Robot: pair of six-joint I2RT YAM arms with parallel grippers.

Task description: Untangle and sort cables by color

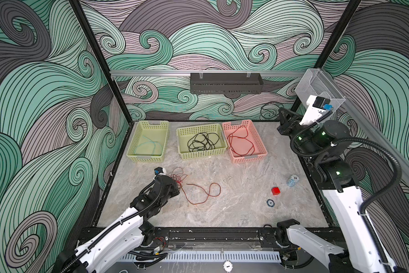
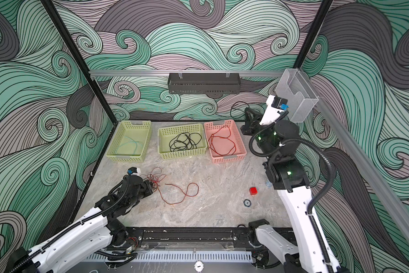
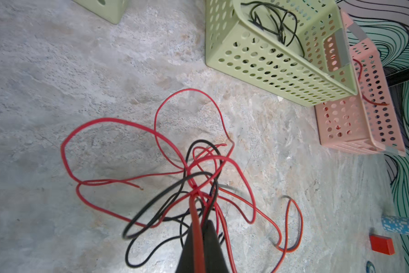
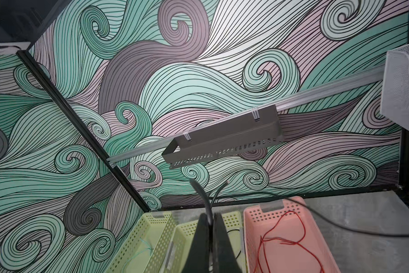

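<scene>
My left gripper is shut on the red cable [image 3: 194, 213], low over the tangle at the left of the table. A black cable [image 3: 156, 200] is looped through that tangle; whether any of it is pinched too is hard to tell. One red tail [image 1: 212, 193] lies out to the right on the table. High at the back right, my right gripper is shut on another black cable [image 4: 207, 200], whose loose length swings off to the right. Red cable [image 1: 241, 143] lies in the pink basket [image 1: 261, 154], black cable [image 1: 203, 141] in the middle green basket [image 1: 186, 155].
The left green basket [image 1: 132, 153] holds a light blue cable [image 1: 145, 143]. A red block [image 1: 275, 191], a dark round disc [image 1: 270, 203] and a blue patterned can [image 1: 292, 180] sit at the right. The table's front middle is clear.
</scene>
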